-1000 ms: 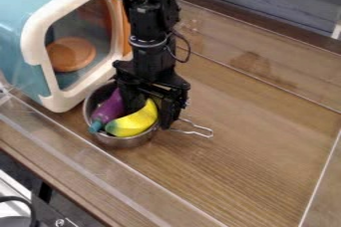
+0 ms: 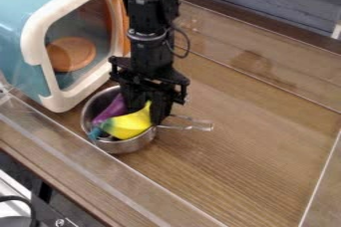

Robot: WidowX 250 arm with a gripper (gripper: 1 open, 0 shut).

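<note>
A steel pot with a wire handle sits on the wooden counter at the lower left of centre. Inside it are a yellow banana and a purple eggplant with teal tip. My black gripper is lowered over the pot's right part at the banana's upper end; its fingers are partly hidden, so whether it grips anything is unclear.
A toy oven, light blue and white with orange plates inside, stands at the left, close beside the pot. The counter's right side is clear. A wall runs along the back.
My gripper has shifted slightly left over the banana. The banana's upper part now shows higher and more under the gripper.
</note>
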